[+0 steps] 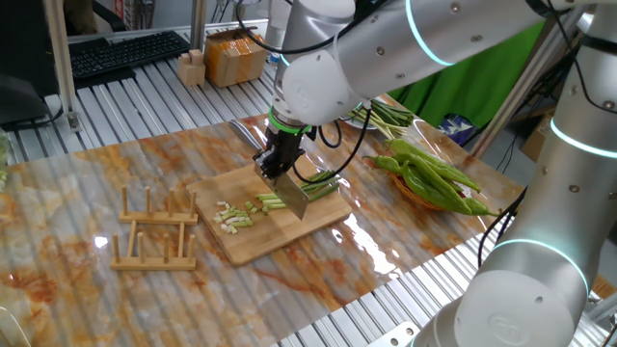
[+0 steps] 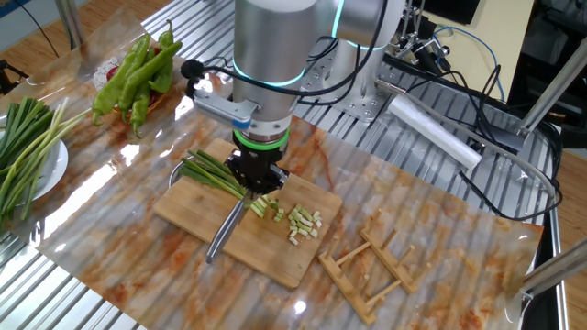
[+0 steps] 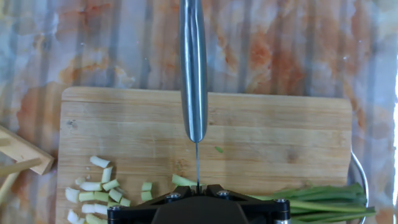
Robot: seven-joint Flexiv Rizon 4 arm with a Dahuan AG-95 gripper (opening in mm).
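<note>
My gripper is shut on a knife, pointing down over the wooden cutting board. The knife's metal handle sticks out to one side of the fingers, and its broad blade shows on the other side, down among the scallions. Whether the edge touches the board cannot be told. Long green scallion stalks lie on one side of the blade. Short cut white and pale green pieces are scattered on the other. My gripper hides part of the stalks in the wrist view.
Beside the board stands a wooden peg rack. Green peppers fill a small basket past the board's other end. More scallions lie on a white plate. Bare marbled tabletop surrounds the rack.
</note>
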